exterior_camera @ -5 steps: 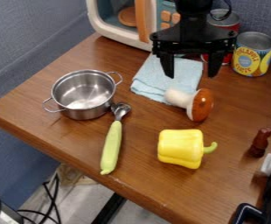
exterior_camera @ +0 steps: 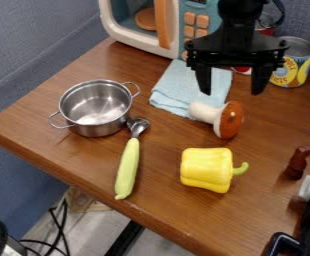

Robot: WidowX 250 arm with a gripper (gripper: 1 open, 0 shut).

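Note:
My black gripper (exterior_camera: 231, 78) hangs open over the back right of the wooden table, above a folded light-blue cloth (exterior_camera: 179, 94), with nothing visible between its fingers. Just below it a toy mushroom (exterior_camera: 225, 121) with an orange cap and white stem lies on its side. A steel pot (exterior_camera: 95, 105) sits at the left, with a metal scoop (exterior_camera: 138, 127) beside it. The scoop has a pale green corn-like handle. A yellow bell pepper (exterior_camera: 206, 167) lies at the front centre.
A toy microwave (exterior_camera: 131, 25) stands at the back. Cans (exterior_camera: 293, 62) stand at the back right, partly behind the arm. A small brown bottle (exterior_camera: 297, 162) and dark objects line the right edge. The table's front left has the scoop's green handle on it.
My gripper has shifted slightly to the right over the last second. The objects on the table have not visibly moved.

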